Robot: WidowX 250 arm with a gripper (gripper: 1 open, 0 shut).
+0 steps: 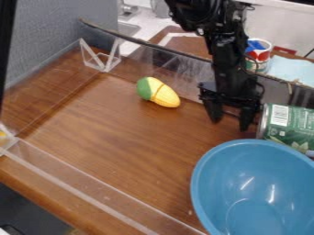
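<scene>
My black gripper (229, 117) hangs low over the right part of the wooden tabletop, open, its fingers pointing down, just above and left of a green can. A yellow toy corn cob (160, 93) with green husk lies on the wood to the left, apart from the gripper.
A blue bowl (252, 188) fills the lower right. The green can (292, 128) lies beside it at the right edge. Clear plastic walls border the wooden surface (105, 138). Behind are a red-and-white cup (259, 57) and a light blue cloth (292, 70). The middle is clear.
</scene>
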